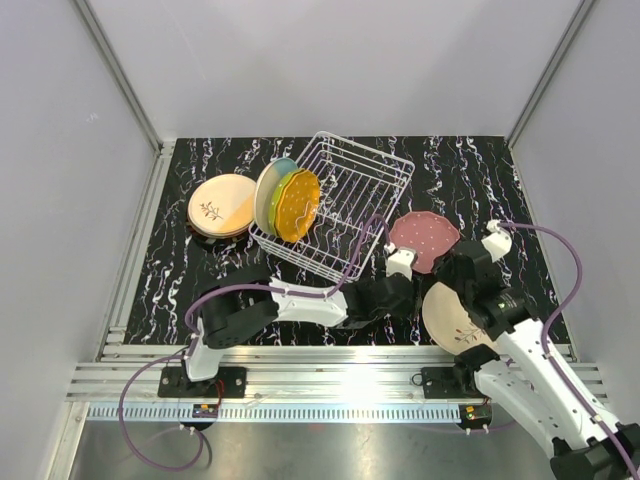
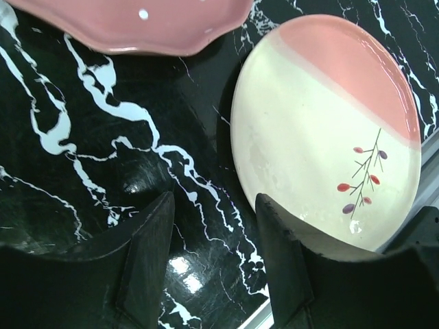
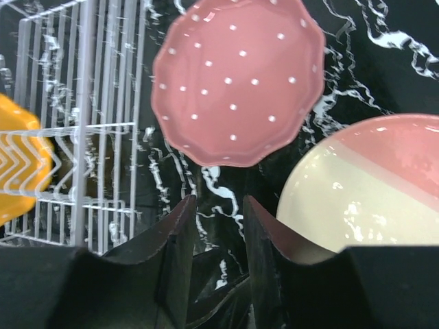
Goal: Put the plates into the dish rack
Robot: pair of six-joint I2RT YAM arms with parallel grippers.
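Observation:
A pink dotted wavy plate (image 1: 425, 233) (image 3: 236, 82) lies right of the white wire rack (image 1: 355, 180) (image 3: 89, 157). Below it a cream plate with pink band (image 1: 452, 320) (image 2: 319, 137) lies flat. The rack's left part holds upright plates, yellow (image 1: 298, 205) and pale blue. A stack of cream plates (image 1: 218, 205) lies left of the rack. My left gripper is part open over bare counter beside the cream plate. My right gripper is part open, above the counter just below the pink plate. Both have nothing visible between their fingers.
Both arms crowd the lower right of the black marble counter, close to each other. The rack's right part is empty. Bare counter shows at the upper right and lower left. A metal rail runs along the front edge.

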